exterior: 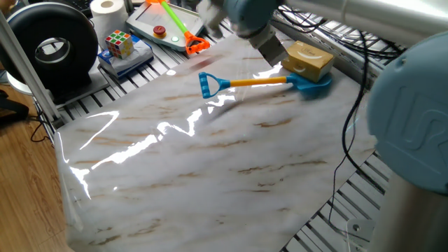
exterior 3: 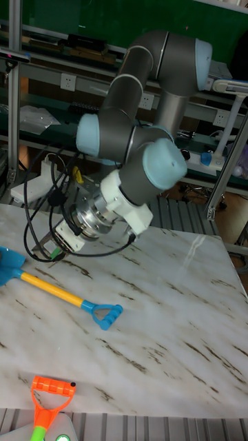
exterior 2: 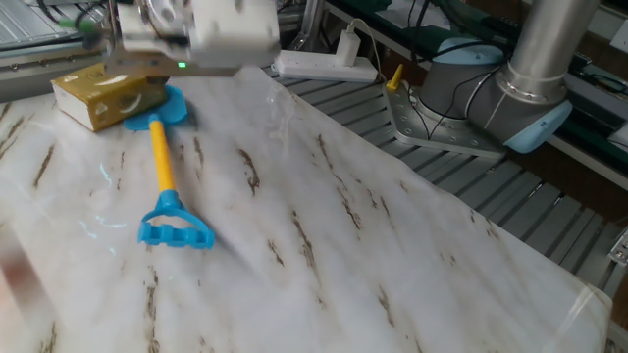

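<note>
A toy shovel with a yellow shaft [exterior: 259, 82] and blue ends lies on the marbled sheet [exterior: 189, 161]. Its blue blade [exterior 2: 169, 106] rests against the yellow cardboard box [exterior 2: 106, 96], and its blue grip [exterior 3: 107, 316] points away from the box. My gripper [exterior: 274, 54] hangs near the box and the blade, at the far side of the sheet. In the third view the gripper [exterior 3: 49, 250] is partly hidden by cables. Its fingertips are too blurred or covered to show how the fingers stand.
Behind the sheet's far edge lie an orange-and-green toy [exterior: 183, 31] on a grey control pendant [exterior: 143, 21], a Rubik's cube [exterior: 119, 43] on a blue-white packet, and a paper roll [exterior: 109, 12]. A power strip [exterior 2: 324, 67] sits by the arm's base. Most of the sheet is bare.
</note>
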